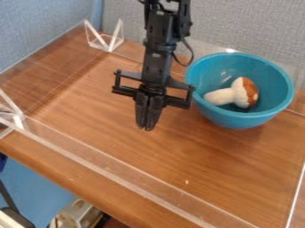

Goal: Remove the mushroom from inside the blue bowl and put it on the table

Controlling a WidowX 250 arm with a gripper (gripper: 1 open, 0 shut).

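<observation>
The mushroom (233, 94), with a white stem and a brown-orange cap, lies on its side in the blue bowl (273, 90). The bowl stands at the back right of the wooden table. My black gripper (145, 126) points down to the left of the bowl, apart from it and from the mushroom. Its fingers appear close together, with nothing visible between them; whether they are fully shut is too small to tell.
White wire-like brackets (105, 36) stand at the back left and at the left edge. Grey walls (256, 27) rise behind the table. Clear boards line the table's edges. Much of the table's middle and front is bare.
</observation>
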